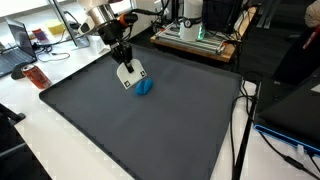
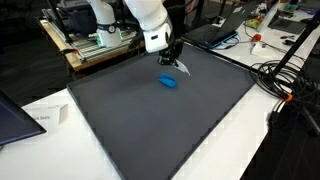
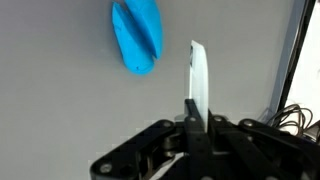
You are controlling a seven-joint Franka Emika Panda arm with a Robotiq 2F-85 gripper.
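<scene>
A thin white flat piece (image 1: 131, 73) hangs below my gripper (image 1: 128, 63). The fingers are shut on it, and in the wrist view the piece (image 3: 199, 78) sticks out edge-on beyond the black fingers. In exterior view 1 dark marks or holes show on its face. On the dark table lies a small blue object (image 2: 167, 80) with a cleft or fold, which the wrist view shows at the upper left, apart from the white piece. From these views I cannot tell whether the white piece touches the table.
Most of the dark tabletop (image 1: 165, 120) is bare. A red can (image 1: 36, 76) stands outside its left edge. Behind are cables, a laptop (image 1: 15, 50) and a wooden tray (image 1: 195, 40) with white and green items.
</scene>
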